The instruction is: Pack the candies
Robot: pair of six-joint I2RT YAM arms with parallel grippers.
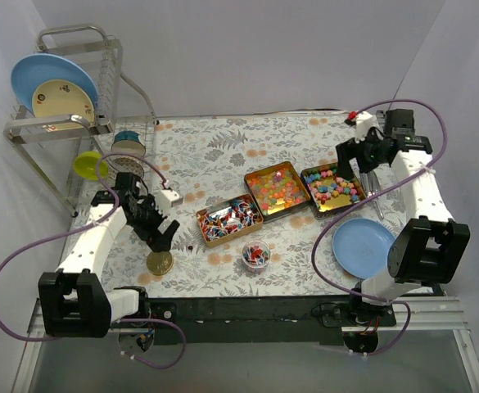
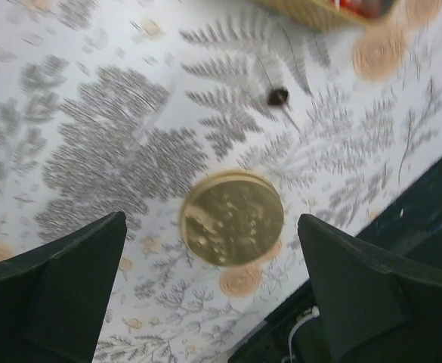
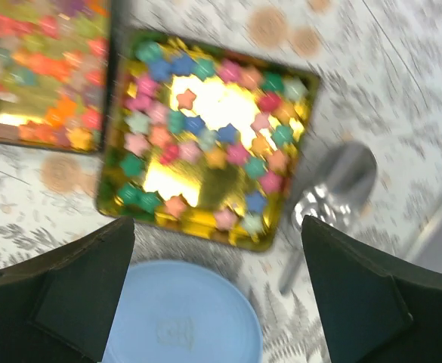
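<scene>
A clear jar [image 1: 255, 255] with small colourful things on white sticks in it stands near the table's front edge. Its likely gold lid [image 2: 233, 218] lies flat on the table, framed between the fingers of my open left gripper, which hovers above with nothing held. Three tins hold candies: lollipops [image 1: 229, 219] at left, gummy ones [image 1: 277, 189] in the middle, star-shaped ones [image 3: 198, 140] at right. Over the right tin's far side my right gripper hangs open and empty. A metal scoop [image 3: 332, 185] lies just right of that tin.
A blue plate [image 1: 363, 248] sits in front of the right tin. At the left stands a dish rack [image 1: 63, 123] with plates and bowls. A small dark object [image 2: 278, 97] lies near the lid. The table's back middle is clear.
</scene>
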